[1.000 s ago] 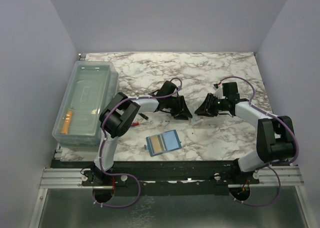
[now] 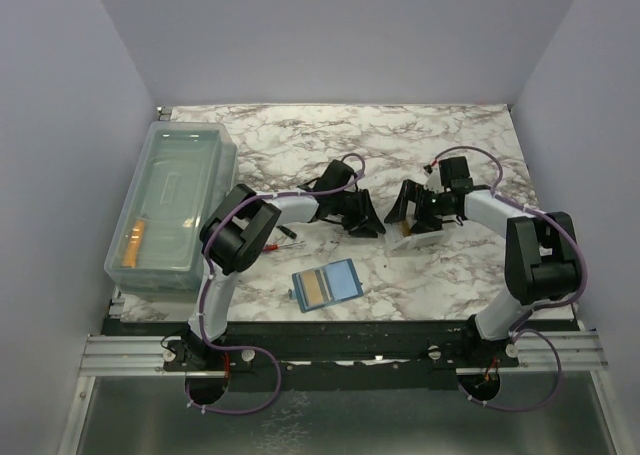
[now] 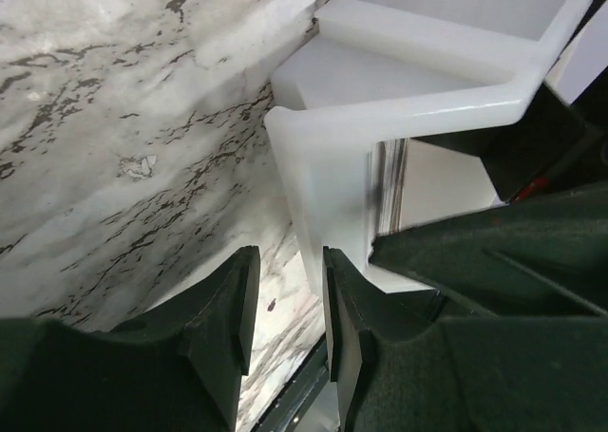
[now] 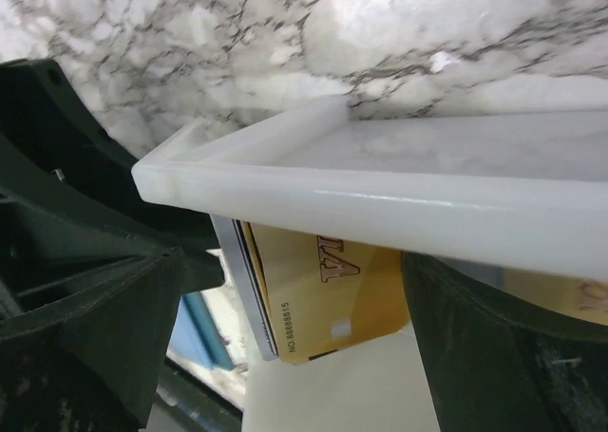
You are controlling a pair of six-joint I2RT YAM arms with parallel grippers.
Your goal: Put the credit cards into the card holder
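Note:
The white plastic card holder (image 2: 432,239) lies on the marble at right centre. Gold cards (image 4: 337,290) stand in it behind a grey edge, under the rim (image 4: 380,199). My right gripper is open, its fingers either side of these cards. My left gripper is part open, with nothing between its fingertips, beside the holder's white end wall (image 3: 328,195); in the top view it is at the holder's left. A dark part of the right gripper covers part of the holder in the left wrist view.
A translucent bin (image 2: 180,225) stands at the left. A blue-and-tan flat item (image 2: 340,280) lies at front centre, and small tools (image 2: 282,245) lie near the left arm. The back of the table is clear.
My right gripper has shifted over the holder and its fingers appear more spread. More of the holder shows than a second ago. My left arm is nearly still.

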